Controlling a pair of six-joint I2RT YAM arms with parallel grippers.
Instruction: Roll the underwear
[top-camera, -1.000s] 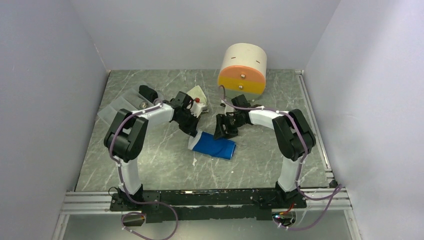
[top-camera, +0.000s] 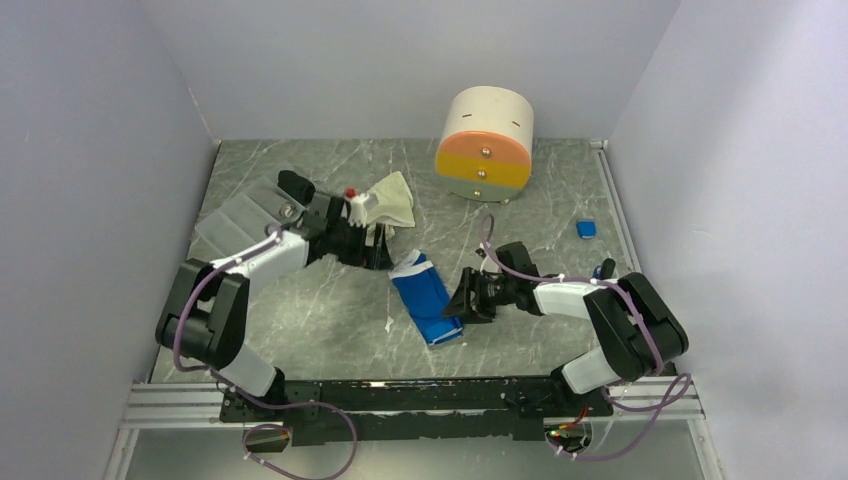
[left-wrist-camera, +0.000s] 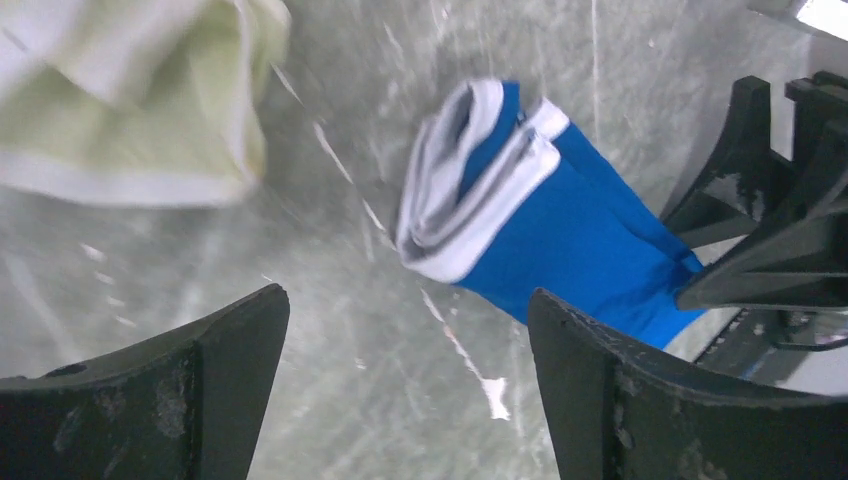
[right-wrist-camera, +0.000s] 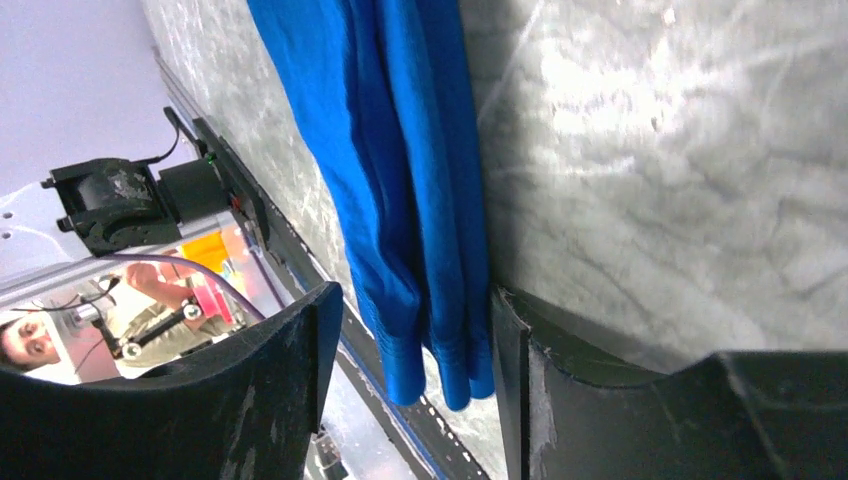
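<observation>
Blue underwear (top-camera: 423, 292), folded into a strip, lies on the table; its pale waistband end (left-wrist-camera: 470, 200) shows in the left wrist view. My left gripper (top-camera: 376, 261) stands open to the left of that end, with only bare table between its fingers in its wrist view. At the strip's other end, my right gripper has its fingers astride the layered edge (right-wrist-camera: 440, 230). One finger (right-wrist-camera: 508, 330) seems to touch the cloth, while a gap shows on the other side, so the fingers are part open.
A pale cloth (top-camera: 393, 200) lies behind my left gripper. Beside it, a grey tray (top-camera: 238, 222) holds a black rolled item (top-camera: 296, 186). A colourful drawer box (top-camera: 487, 145) stands at the back, and a small blue item (top-camera: 586, 229) lies at right.
The underwear has turned from lying crosswise to slanting toward the front. My right gripper has moved frontward with that end; the left has let go and drawn leftward, away from the waistband.
</observation>
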